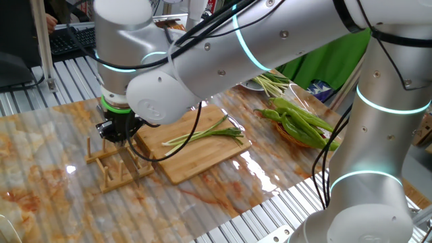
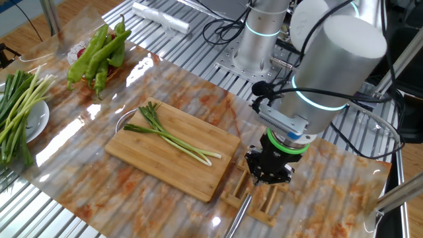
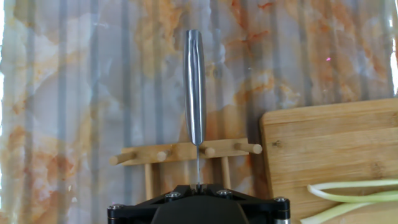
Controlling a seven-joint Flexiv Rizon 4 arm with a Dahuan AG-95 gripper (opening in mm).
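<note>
A knife with a silver metal handle hangs in my gripper, which is shut on the thin blade just behind the handle. In exterior view 1 the gripper is above a wooden peg rack, and the blade reaches down toward the rack's pegs. Whether the blade's lower edge is clear of them cannot be told. From exterior view 2, the knife handle points away from the gripper toward the near edge of the picture.
Beside the rack lies a wooden cutting board with scallions on it. Green peppers fill a basket farther off, and more scallions rest on a white plate. Bare marbled tabletop surrounds the rack's outer side.
</note>
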